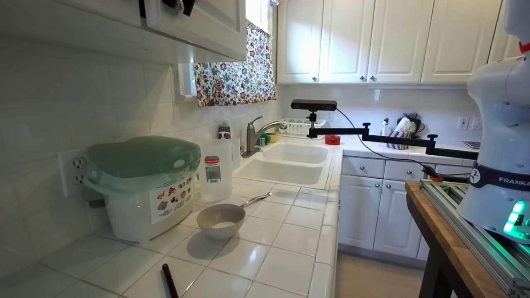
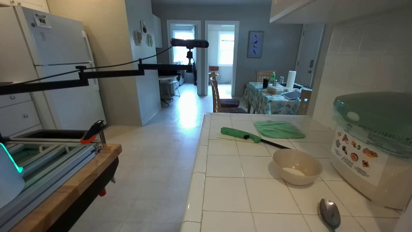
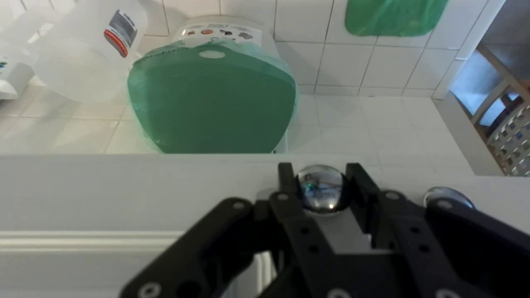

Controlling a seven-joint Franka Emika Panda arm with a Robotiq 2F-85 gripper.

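A round silver knob (image 3: pixel 321 188) sits between the black fingertips of my gripper, which is shut on it in the wrist view. The knob belongs to a white upper cabinet door (image 3: pixel 124 193). In exterior view 1 that door (image 1: pixel 208 22) hangs at the top left, with a dark gap along its left edge, so it stands slightly ajar. Only the tips of my fingers (image 1: pixel 187 7) show there at the top edge, beside the knob. The inside of the cabinet is hidden.
Beside my gripper is a second knob (image 3: pixel 447 194). Below, the tiled counter carries a green-lidded bin (image 1: pixel 144 159), a clear jug (image 1: pixel 216 174), a bowl (image 2: pixel 297 166), a spoon (image 2: pixel 329 214), a green long-necked lighter (image 2: pixel 237 133) and a green cloth (image 2: pixel 280 129).
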